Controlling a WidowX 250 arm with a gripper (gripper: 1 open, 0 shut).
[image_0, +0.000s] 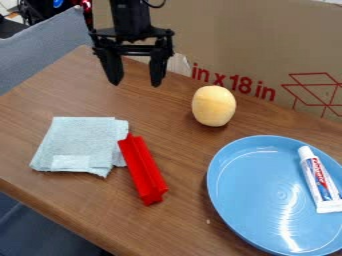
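Note:
My black gripper (135, 74) hangs open at the top of the view, above the back left of the table, with nothing between its fingers. Below it lie a folded pale blue cloth (74, 145) and, to that cloth's right, a red bar-shaped object (143, 170). A round pale yellow object (214, 106) rests right of the gripper, toward the back. A blue plate (254, 210) at the front right holds a white tube of toothpaste (318, 181).
A cardboard box (267, 50) stands behind the table. The wooden table (80, 95) has bare room at the back left and middle. Its left edge borders grey surfaces.

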